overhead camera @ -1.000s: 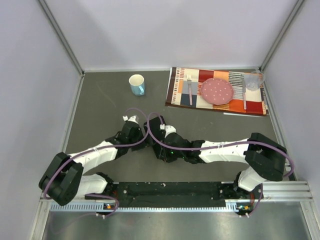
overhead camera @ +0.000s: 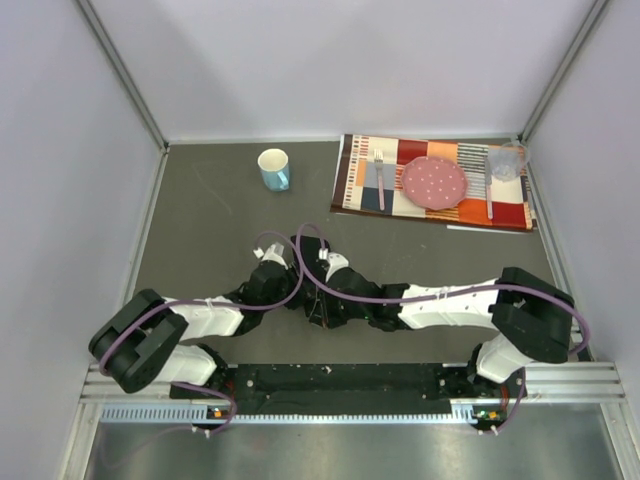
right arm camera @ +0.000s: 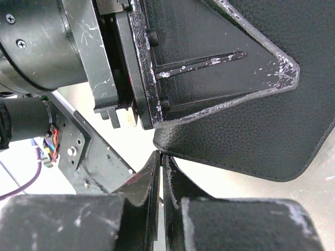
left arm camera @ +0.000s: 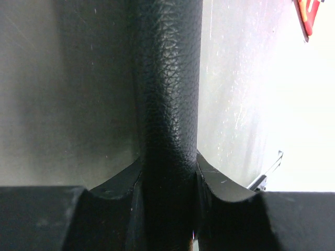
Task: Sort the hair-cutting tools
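A black leather case (overhead camera: 309,246) lies between my two grippers near the middle of the table, partly covered by them in the top view. My left gripper is shut on the case (left arm camera: 170,99), which runs up between its fingers. Seen from the right wrist, the left gripper's broad finger (right arm camera: 225,68) lies across the dark leather case (right arm camera: 246,136). My right gripper is shut, its tips touching the case's lower corner. Whether a thin bit of leather is between them cannot be made out. No hair cutting tools are visible.
A blue-and-white mug (overhead camera: 273,169) stands at the back left. At the back right, a striped placemat (overhead camera: 360,190) carries a red dotted plate (overhead camera: 434,182), a fork (overhead camera: 379,180), a knife (overhead camera: 489,190) and a clear cup (overhead camera: 507,160). Both arms crowd together at the centre; the table's left side is otherwise bare.
My left gripper has moved right onto the case and shut on it. The case has turned slightly, while the right arm stays almost still.
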